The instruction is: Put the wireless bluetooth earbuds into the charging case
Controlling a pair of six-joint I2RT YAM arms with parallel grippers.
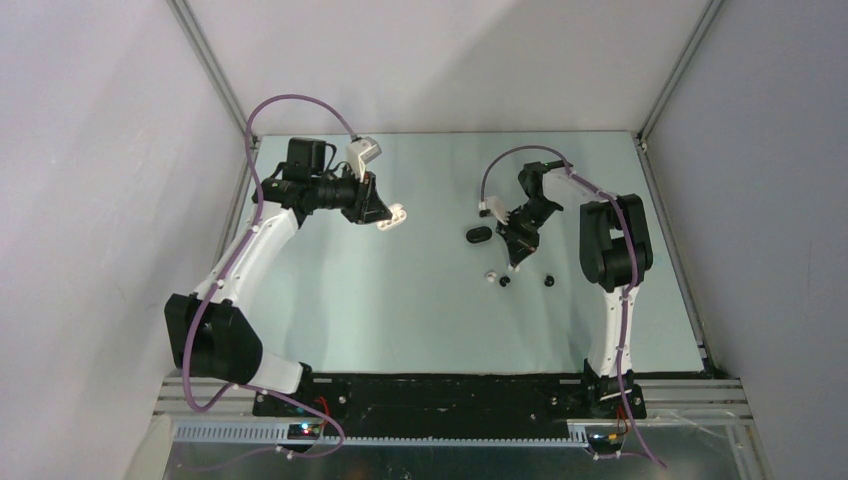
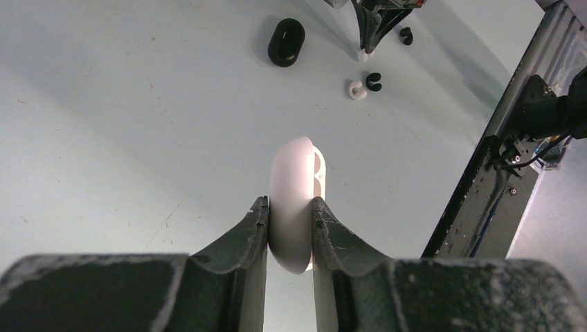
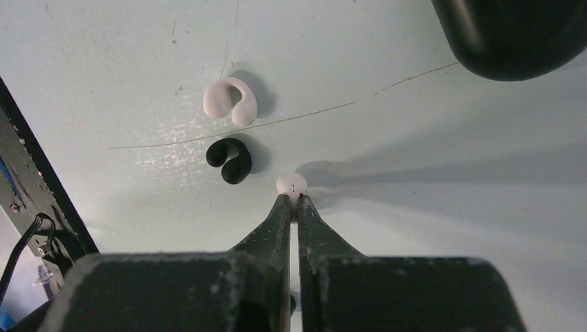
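The white charging case point(image 2: 292, 200) is clamped upright between the tips of my left gripper, above the table. Part of its inner face with rounded hollows shows in the top view. At the right side of the table, my right gripper is shut on a white earbud point(image 3: 291, 183); only the earbud's rounded end shows past the fingertips, the remainder being hidden. Another white earbud point(image 3: 231, 101), C-shaped, lies on the table with a black earbud point(image 3: 230, 160) close beside it.
A closed black case point(image 1: 479, 235) rests near the right gripper. A second black earbud point(image 1: 549, 281) lies farther right on the table. The table's middle point(image 1: 420, 300) between the arms is bare.
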